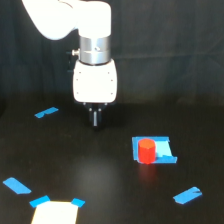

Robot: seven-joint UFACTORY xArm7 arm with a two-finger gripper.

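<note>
A white robot arm with my gripper [95,115] hangs in the upper left-centre of the camera view, pointing down above the black table. Its fingers are small and dark against the background, so their state is unclear. A red object [147,151], apparently a short cylinder, stands on a blue-taped square [167,159] at the right, lower than my gripper in the image and apart from it.
A pale yellow square [53,214] with blue tape at its corners lies at the front left. Strips of blue tape mark the table [100,180] at left, back left and front right. The middle is clear.
</note>
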